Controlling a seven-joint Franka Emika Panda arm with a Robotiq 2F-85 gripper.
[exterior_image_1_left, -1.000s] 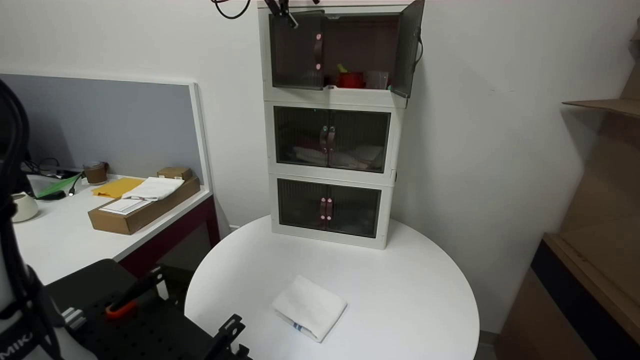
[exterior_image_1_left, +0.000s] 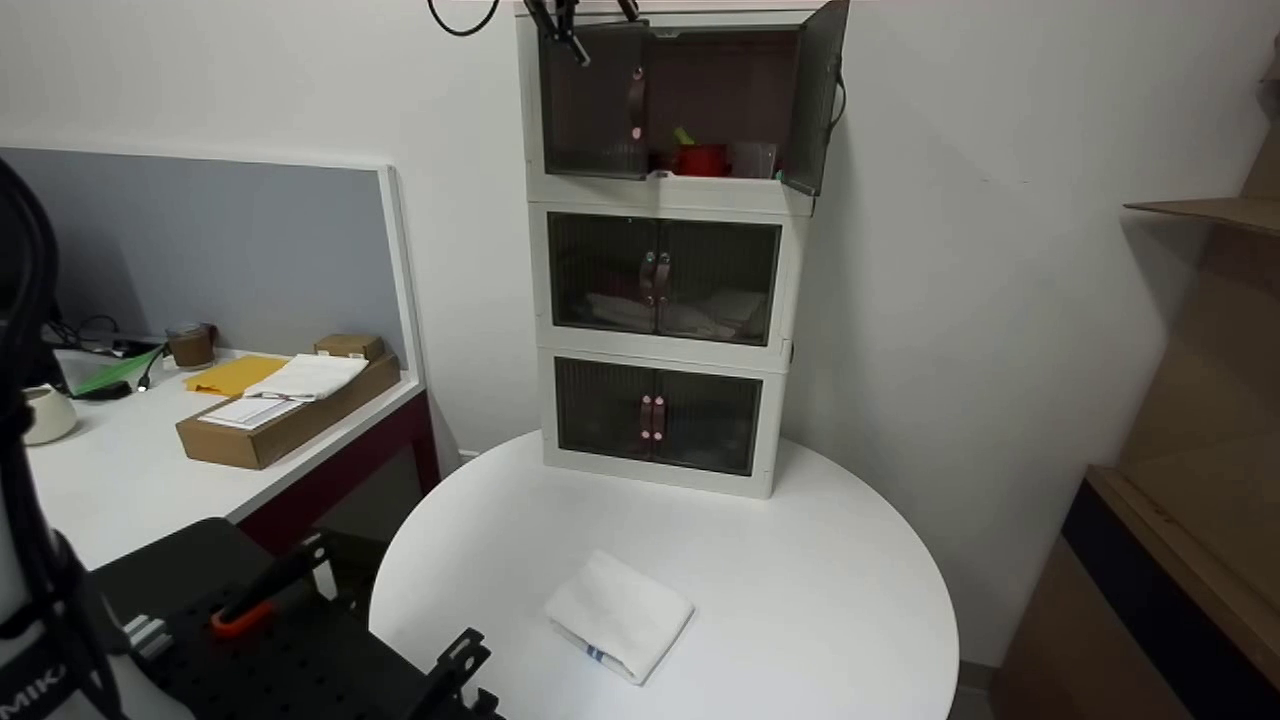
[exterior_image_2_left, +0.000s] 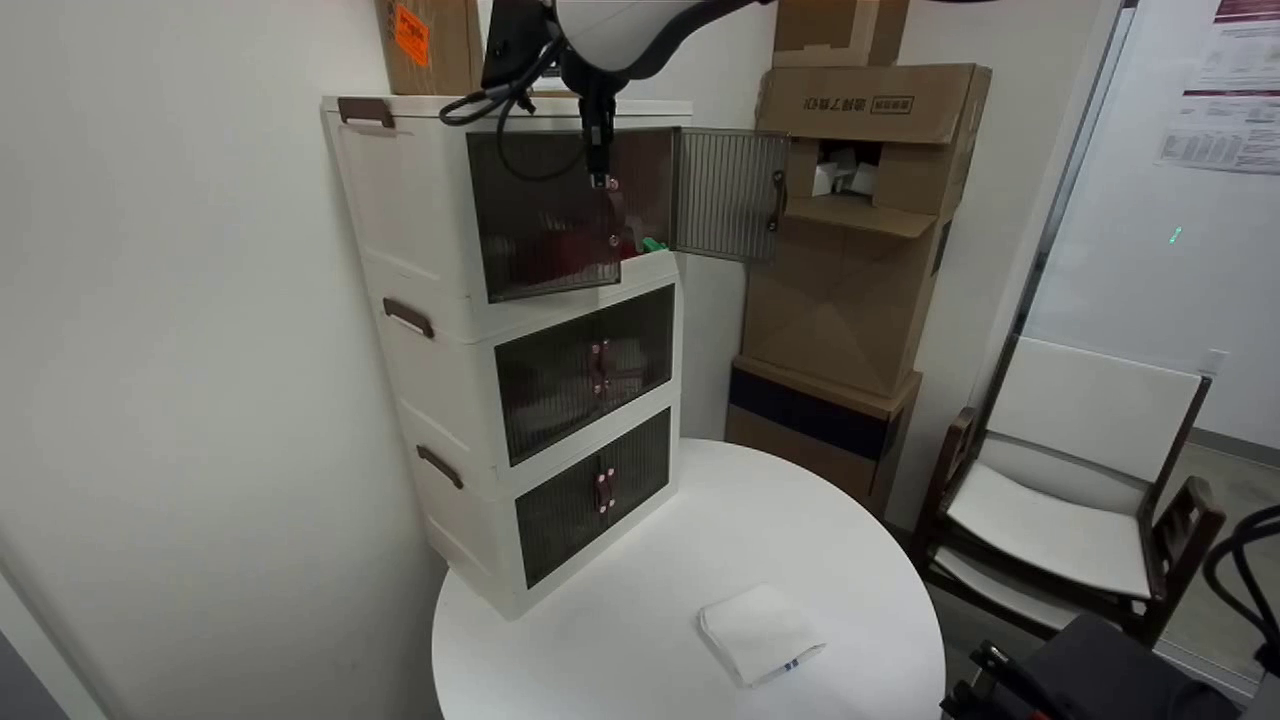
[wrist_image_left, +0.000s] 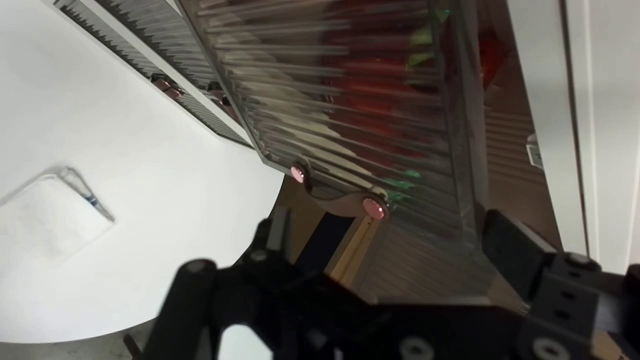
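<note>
My gripper is open at the top cabinet, its fingers spread and nothing held between them. Beyond them in the wrist view is a ribbed, see-through door with a brown strap handle (wrist_image_left: 342, 203); contact is not clear. In exterior view 1 the gripper shows only at the top edge, in front of the upper left door (exterior_image_1_left: 590, 114), which stands ajar. The upper right door (exterior_image_1_left: 818, 102) is swung wide. Inside that compartment sit a red container (exterior_image_1_left: 703, 161) and a clear cup (exterior_image_1_left: 753, 160). A folded white cloth (exterior_image_1_left: 620, 614) lies on the round table (exterior_image_1_left: 828, 564).
The middle doors (exterior_image_1_left: 716, 282) and bottom doors (exterior_image_1_left: 708, 422) of the cabinet are shut, with pale cloths behind the middle ones. Cardboard boxes (exterior_image_2_left: 840, 288) are stacked right of the cabinet. Most of the tabletop is bare.
My gripper has shifted very slightly downward at the top edge of exterior view 1. The doors, the containers and the cloth look unmoved.
</note>
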